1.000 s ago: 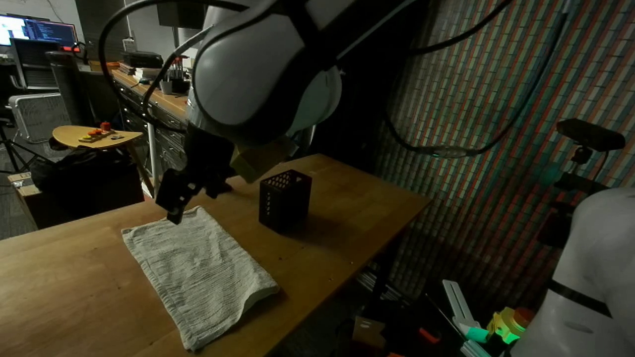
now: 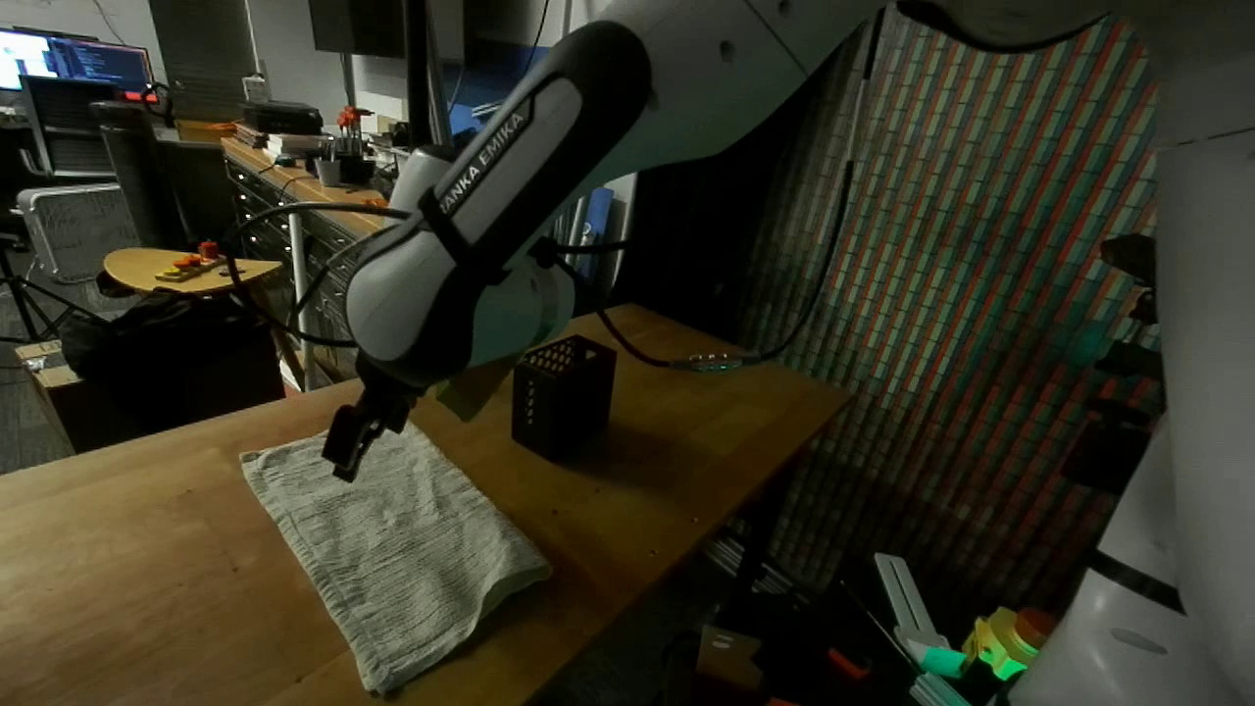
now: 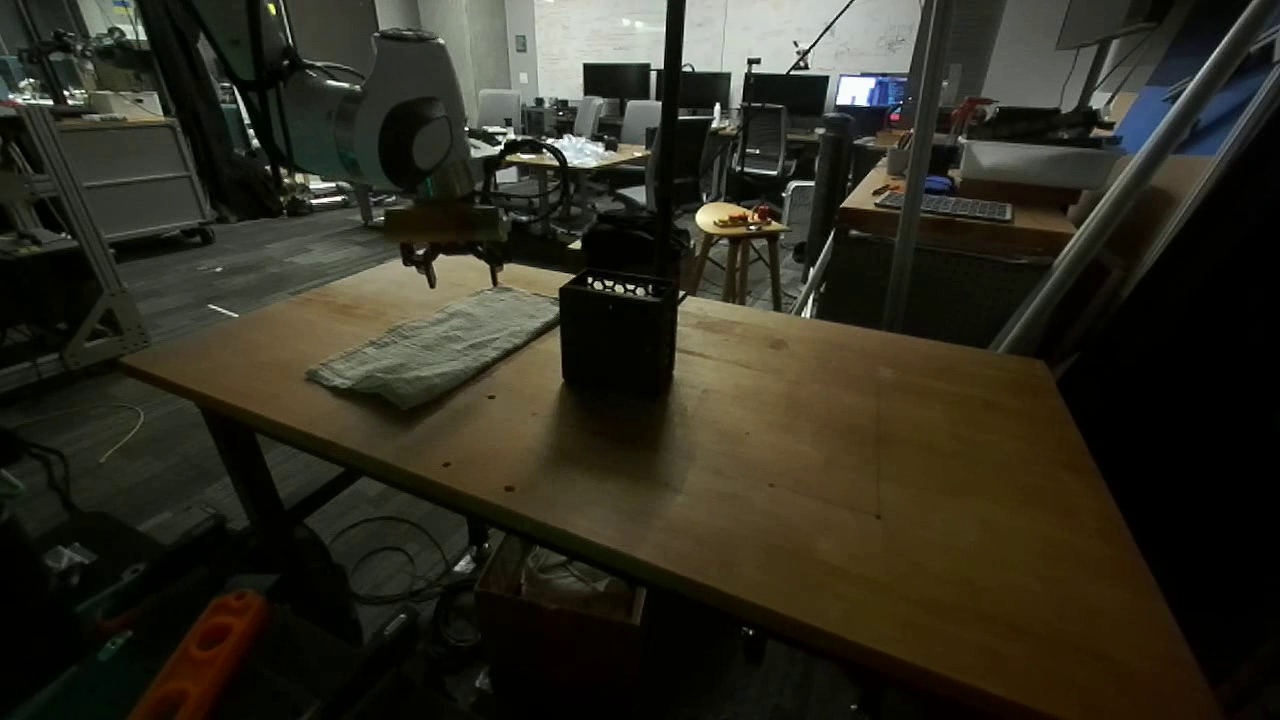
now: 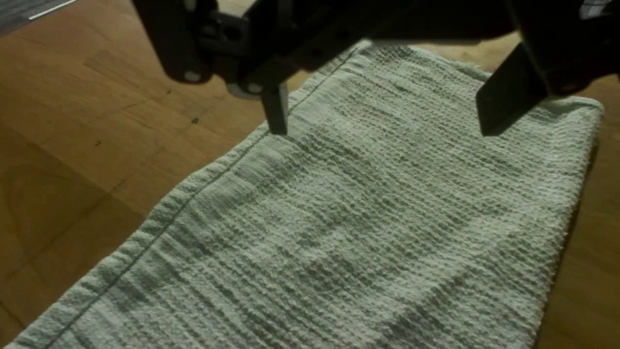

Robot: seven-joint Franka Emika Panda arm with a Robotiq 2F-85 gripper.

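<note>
A pale grey-green towel (image 2: 394, 541) lies folded and nearly flat on the wooden table, one near corner slightly raised. It fills much of the wrist view, where its stitched hem runs diagonally on the left. My gripper is open above the towel's far part, its two fingers wide apart and nothing between them. In exterior view 2 the fingertips of the gripper (image 3: 464, 278) hang over the far end of the towel (image 3: 450, 342). Whether a fingertip touches the cloth I cannot tell.
A black perforated box (image 2: 562, 398) stands on the table (image 3: 840, 444) beside the towel, close to the arm. Bare tabletop stretches beyond the box in exterior view 2. A small round stool (image 3: 740, 222) stands on the floor behind the table.
The arm has reached farther out and my gripper has come lower, slightly toward the right of exterior view 1, over the towel's far end. Towel and box have stayed in place.
</note>
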